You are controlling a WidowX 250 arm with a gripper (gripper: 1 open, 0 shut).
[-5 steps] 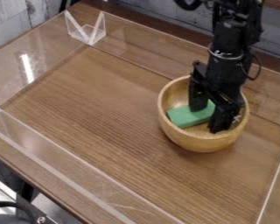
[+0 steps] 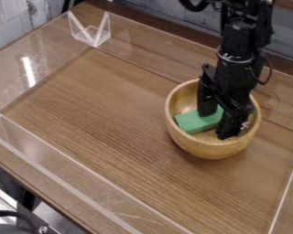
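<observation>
A tan bowl (image 2: 186,142) sits right of centre on the wooden table, holding a green block (image 2: 190,122). My black gripper (image 2: 222,110) reaches down from the top right over the bowl, its fingers at or inside it, partly covering the block's right side and the bowl's interior. It stands open, though whether the fingers touch the block is unclear.
A clear white wire or plastic basket (image 2: 91,27) stands at the back left. A black cable lies at the lower left corner, with a small white object at the left edge. The left and front of the wooden table (image 2: 88,137) are mostly clear.
Very little differs; my gripper and the bowl with the green block have shifted at most slightly.
</observation>
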